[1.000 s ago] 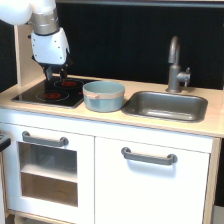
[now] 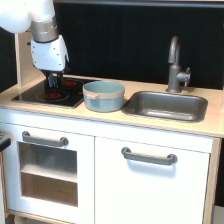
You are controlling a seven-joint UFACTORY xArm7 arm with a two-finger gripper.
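Observation:
A blue-grey pot stands on the counter, between the stove and the sink. My gripper points down over the black stove top, to the left of the pot and apart from it. Its dark fingers blend into the stove behind them, so their spacing is too small and blurred to read. No object shows at the fingertips.
To the right lies a metal sink, with a tall grey faucet behind it. A strip of wooden counter runs along the front, above white cabinet doors. A dark wall closes off the back.
The arm and gripper have come down a little and shifted slightly left over the stove. The pot stays in about the same place.

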